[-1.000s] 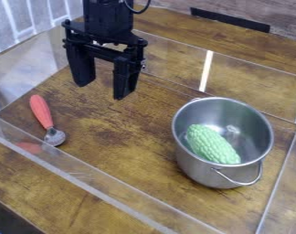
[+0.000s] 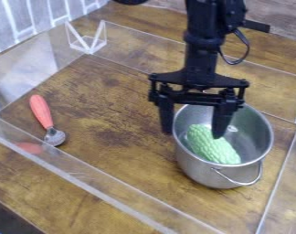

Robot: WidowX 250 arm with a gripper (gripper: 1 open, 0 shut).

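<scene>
My black gripper (image 2: pixel 195 117) is open, hovering just over the left and back rim of a steel pot (image 2: pixel 242 174) at the right of the table. A green, bumpy corn-cob-shaped object (image 2: pixel 212 147) lies inside the pot, between and below the fingers, with nothing seen held. A scoop with a pink handle (image 2: pixel 41 111) and metal head lies on the wooden table at the left.
Clear plastic walls border the wooden table (image 2: pixel 108 155) at left, front and right. A clear plastic V-shaped piece (image 2: pixel 87 38) stands at the back left. The middle of the table is bare.
My gripper has swept from the upper left to the right and down, arriving over the pot. The pot, green object and scoop have not moved.
</scene>
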